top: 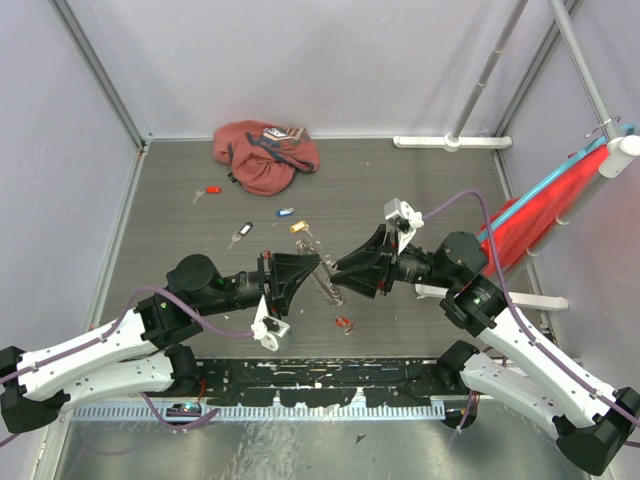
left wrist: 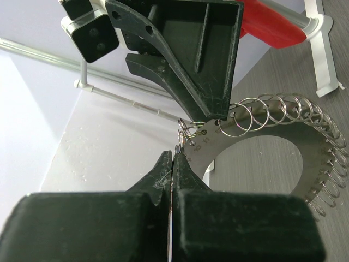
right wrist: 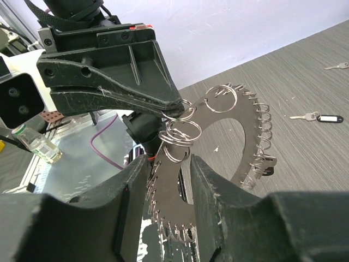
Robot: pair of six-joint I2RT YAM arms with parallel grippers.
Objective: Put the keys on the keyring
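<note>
The keyring is a flat grey metal plate [right wrist: 210, 131] shaped as a loop, with many small wire rings along its edge. Held up off the floor, it hangs from my left gripper, whose fingers are shut at its edge. My right gripper is open, close to the same edge, with several wire rings [right wrist: 181, 136] in front of its gap. In the top view the two grippers nearly meet over the plate. Keys lie on the floor: red-tagged [top: 344, 325], yellow-tagged [top: 300, 227], blue-tagged [top: 285, 212], black-tagged [top: 240, 233] and another red-tagged [top: 209, 190].
A folded maroon cloth [top: 265, 160] lies at the back. White pipe stands and a red sheet [top: 550, 205] take up the right side. A dark rail [top: 320, 374] runs along the front. Grey floor is clear right of the yellow-tagged key.
</note>
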